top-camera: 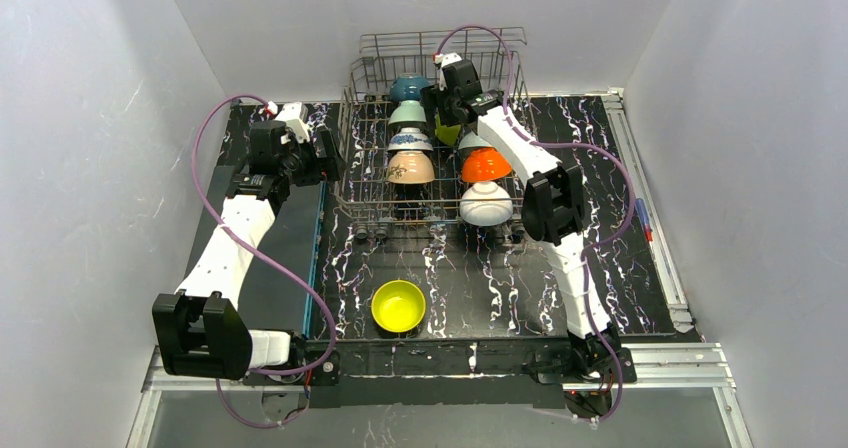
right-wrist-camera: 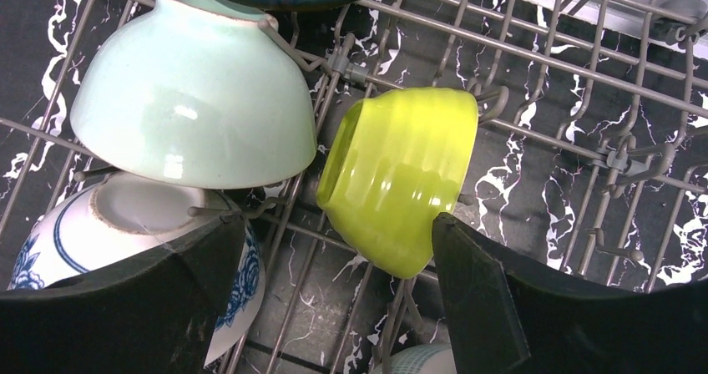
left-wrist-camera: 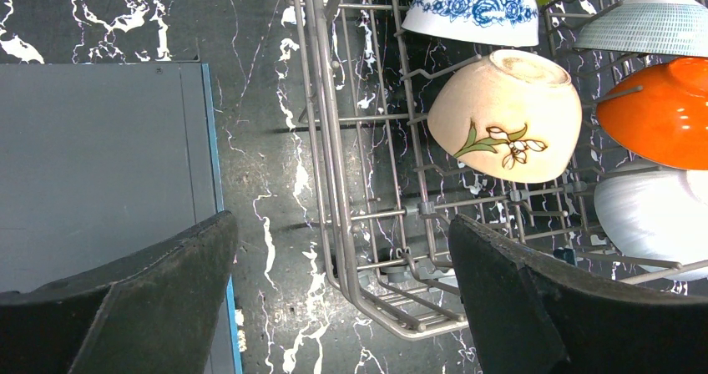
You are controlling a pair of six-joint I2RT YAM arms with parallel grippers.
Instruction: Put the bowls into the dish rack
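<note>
Inside the wire dish rack [top-camera: 343, 158], a yellow-green bowl [right-wrist-camera: 409, 169] rests tilted on its side between prongs. My right gripper is just over it, its fingers well apart; the right finger [right-wrist-camera: 476, 282] overlaps the bowl's lower edge, and whether they touch I cannot tell. Blue [top-camera: 408, 88], pale green [right-wrist-camera: 196, 94], blue-flowered [left-wrist-camera: 476, 8] and peach [left-wrist-camera: 509, 119] bowls form the rack's left row. On the right are a grey-white [left-wrist-camera: 647, 23], an orange [left-wrist-camera: 664, 111] and a white bowl [left-wrist-camera: 651, 211]. Left of the rack, my left gripper hangs open and empty.
Another yellow bowl [top-camera: 398, 306] stands upright on the black marbled counter in front of the rack. A dark grey panel [left-wrist-camera: 100, 174] with a blue edge lies at the left. Counter space right of the rack is clear.
</note>
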